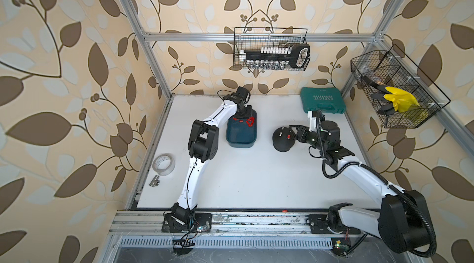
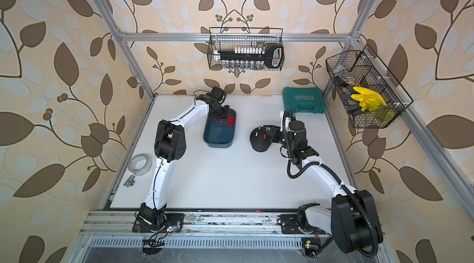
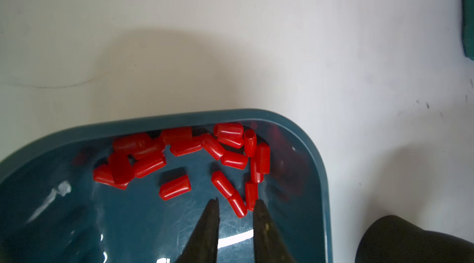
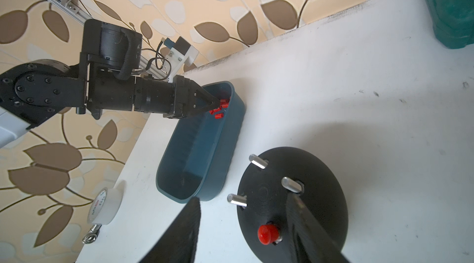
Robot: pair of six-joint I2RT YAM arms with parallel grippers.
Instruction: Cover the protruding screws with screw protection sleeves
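My left gripper is open inside the teal bin [image 3: 323,189], above several red sleeves [image 3: 222,184] bunched at its far end. Nothing is between its fingers. Right of the bin, a black disc [image 4: 316,174] carries several protruding metal screws [image 4: 291,184]. One of them, the nearest in the right wrist view, wears a red sleeve [image 4: 268,233]; the others there are bare. My right gripper hovers open beside and over the disc, with nothing visible between its fingers.
A green case [image 1: 322,100] lies at the back right. A tape roll [image 1: 163,163] and small metal parts [image 1: 154,181] are at the left edge. Wire baskets [image 1: 270,48] hang on the back and right. The front middle of the table is clear.
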